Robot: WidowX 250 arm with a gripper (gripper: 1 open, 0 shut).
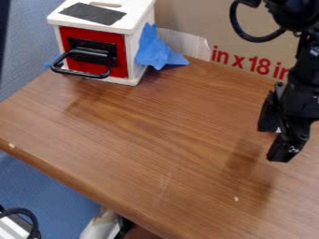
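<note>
My black gripper (pixel 279 131) is at the right of the view, low over the wooden table (pixel 149 159). A small white item peeks out just behind it, mostly hidden by the gripper. Whether the fingers are open or shut on it is unclear.
A white toy oven (pixel 75 37) with a red front and black handle stands at the back left, with blue cloth (pixel 159 56) beside it. Cardboard with red lettering backs the table. The middle and front of the table are clear; the left edge drops to blue below.
</note>
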